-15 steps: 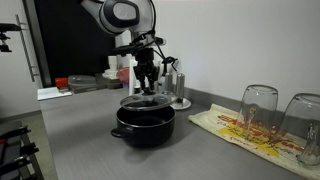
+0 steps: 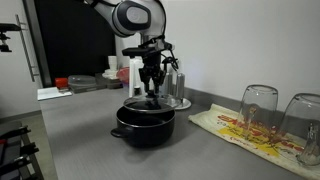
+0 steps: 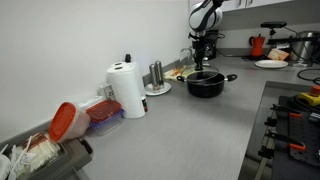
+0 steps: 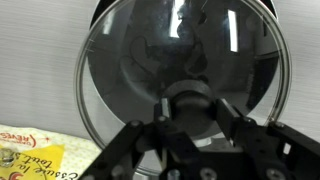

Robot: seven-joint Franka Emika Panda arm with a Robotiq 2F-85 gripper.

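Note:
A black two-handled pot (image 2: pixel 140 130) stands on the grey counter. Just over its mouth is a clear glass lid (image 2: pixel 134 103) with a dark knob, tilted a little in exterior view 1. My gripper (image 2: pixel 152 92) is above the lid, shut on its knob (image 4: pixel 190 103). In the wrist view the glass lid (image 4: pixel 120 60) fills most of the picture, with the dark pot showing through it. The lid is off-centre from the pot there. Whether its edge touches the pot's rim, I cannot tell.
Two upturned glasses (image 2: pixel 258 108) stand on a yellow and white cloth (image 2: pixel 225 124) to the right. Behind the pot are a metal shaker (image 3: pixel 157 73) and a white paper towel roll (image 3: pixel 126 88). The counter in front of the pot is clear.
The gripper has come down slightly and shifted a little right in exterior view 1, bringing the lid lower over the pot. The pot has stayed put.

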